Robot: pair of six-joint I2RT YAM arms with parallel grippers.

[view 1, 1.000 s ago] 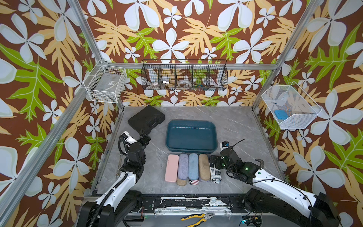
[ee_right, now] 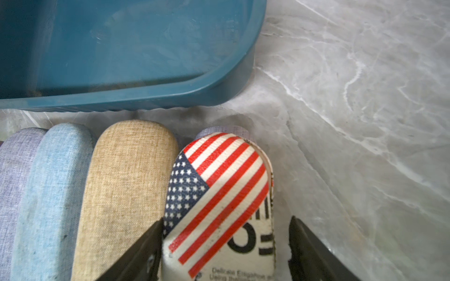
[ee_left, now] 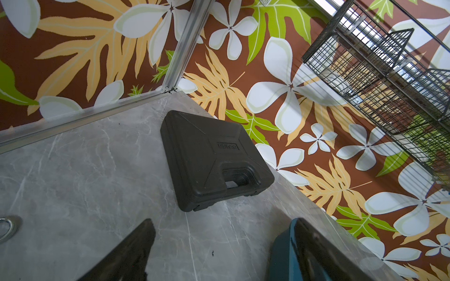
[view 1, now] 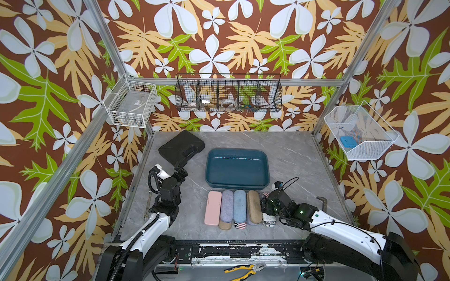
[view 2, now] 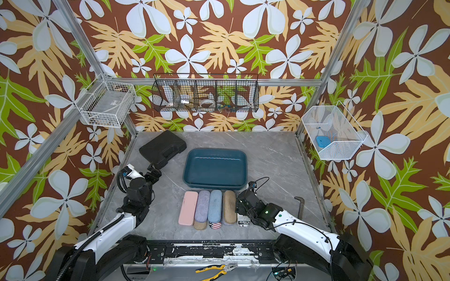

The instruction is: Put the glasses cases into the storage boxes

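Glasses cases lie in a row at the front: pink [view 1: 213,207], lavender [view 1: 226,205], light blue [view 1: 239,205], tan [ee_right: 119,187] and a flag-printed one [ee_right: 215,196]. More lie partly hidden beneath. My right gripper is low around the flag-printed case, open, one finger each side. My left gripper is open above bare table at the left, nothing between its fingers. A teal tray [view 1: 236,182] stands behind the cases.
A black hard case [view 1: 180,147] lies at back left. Wire baskets [view 1: 131,103] and a white mesh basket [view 1: 361,131] hang on the frame. The table's right side is mostly clear.
My right arm has shifted slightly, bringing the gripper over the flag-printed case at the row's right end. The left arm and the cases look much the same.
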